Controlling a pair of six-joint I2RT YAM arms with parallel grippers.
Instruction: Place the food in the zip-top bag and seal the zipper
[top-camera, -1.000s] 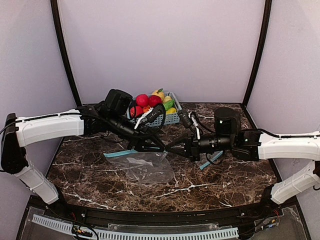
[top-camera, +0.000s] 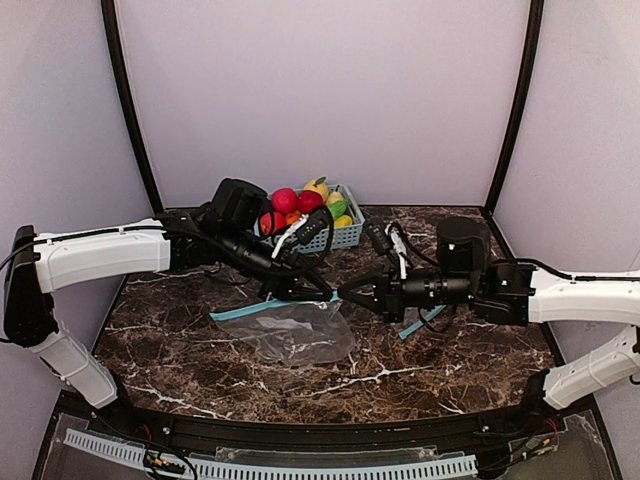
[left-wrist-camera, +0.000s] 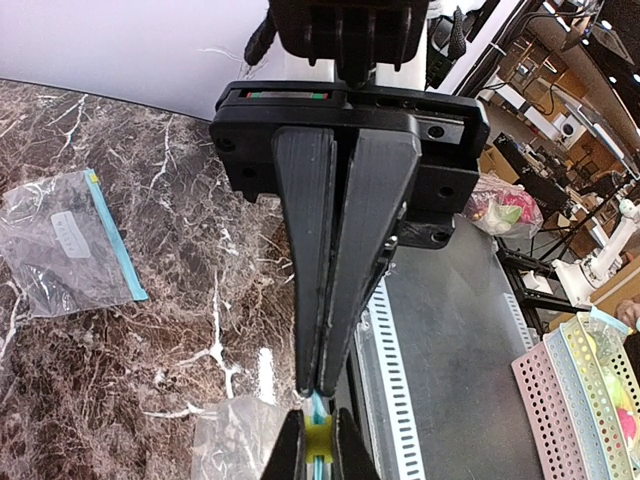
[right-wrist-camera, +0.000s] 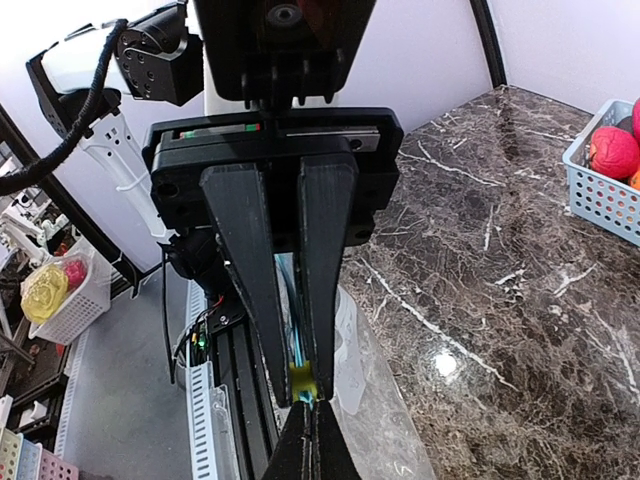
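Note:
A clear zip bag (top-camera: 290, 340) with a blue zipper strip hangs between my grippers over the counter. My left gripper (top-camera: 325, 295) is shut on the zipper strip near its yellow slider (left-wrist-camera: 318, 437). My right gripper (top-camera: 350, 292) meets it from the right, shut at the zipper's end beside the slider; whether anything is between its tips is hard to tell. The food, plastic fruit (top-camera: 310, 202), sits in a light blue basket (top-camera: 345, 236) at the back. Whether the hanging bag contains anything is unclear; it looks flat.
A second zip bag (left-wrist-camera: 65, 250) lies on the counter (top-camera: 180, 370) to the right, partly hidden by my right arm in the top view. The front of the counter is mostly clear, with a metal rail along its edge.
Both grippers have shifted slightly right along with the bag's zipper end. The fruit basket is unchanged.

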